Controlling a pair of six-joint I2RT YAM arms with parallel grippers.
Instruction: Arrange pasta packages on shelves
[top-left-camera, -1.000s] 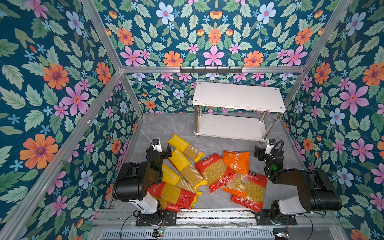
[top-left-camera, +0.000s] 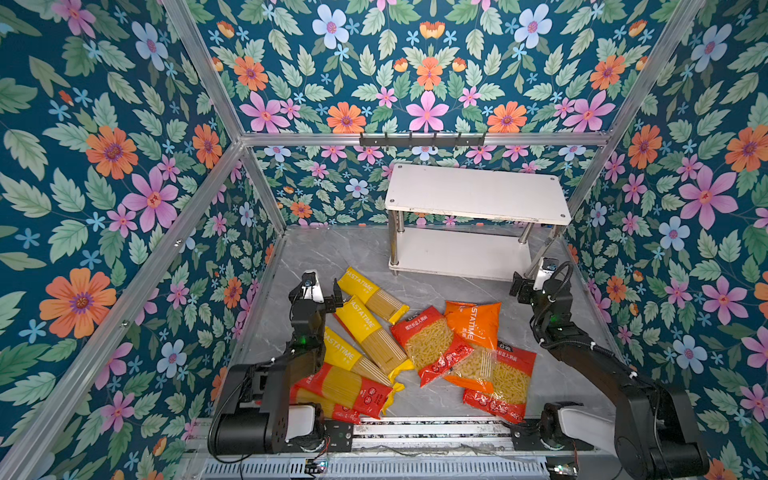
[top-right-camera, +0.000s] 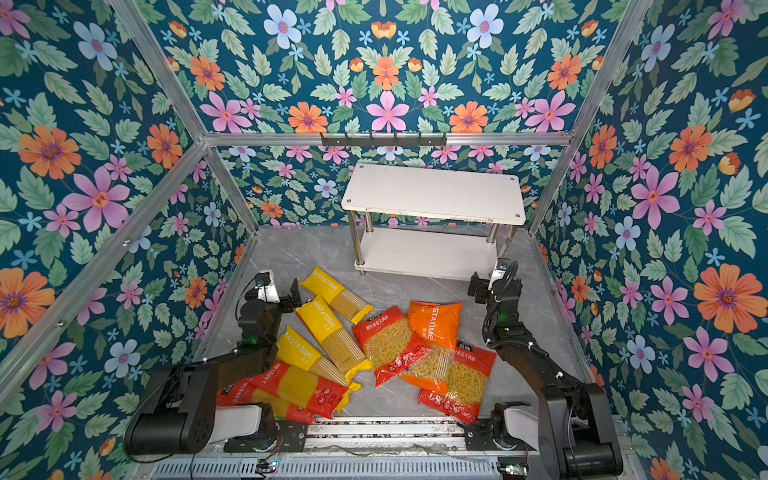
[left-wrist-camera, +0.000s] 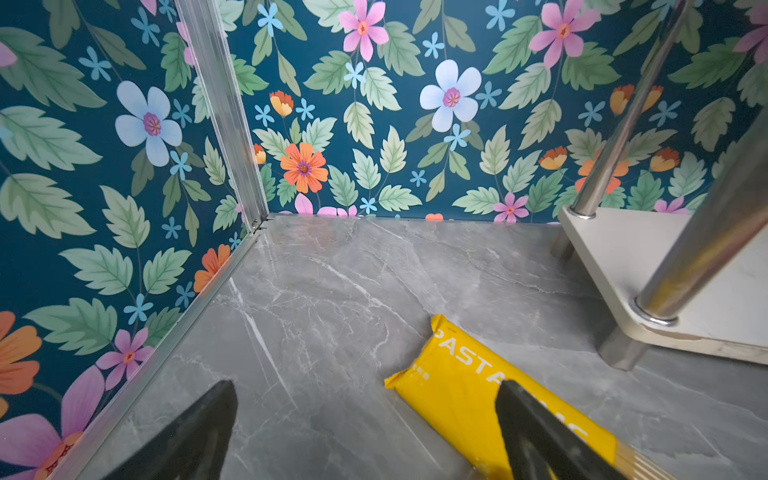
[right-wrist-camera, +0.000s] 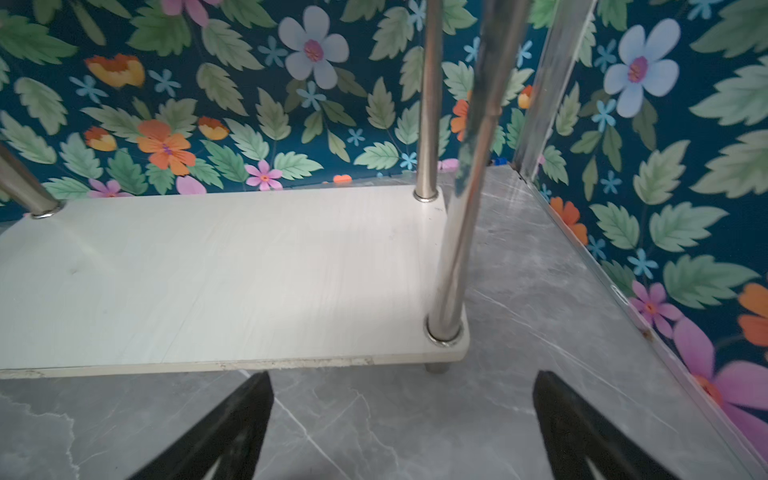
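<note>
Yellow spaghetti packs (top-left-camera: 369, 293), red-and-yellow packs (top-left-camera: 352, 388), red pasta bags (top-right-camera: 387, 338) and an orange bag (top-right-camera: 434, 318) lie loose on the floor. A white two-tier rack (top-left-camera: 476, 190) stands empty at the back right. My left gripper is open left of the pile, with a yellow pack (left-wrist-camera: 480, 392) ahead, right of centre. My right gripper is open, facing the rack's right end and its lower shelf (right-wrist-camera: 224, 272); nothing is between its fingers.
Bare grey floor (left-wrist-camera: 328, 296) lies left of the rack and along its right side. Metal posts (right-wrist-camera: 452, 256) hold the rack's shelves. Flowered walls with metal rails enclose the area.
Both arms have changed pose since about a second ago, their elbows now nearer the front corners; the right gripper is nearer the rack. The packs are unmoved.
</note>
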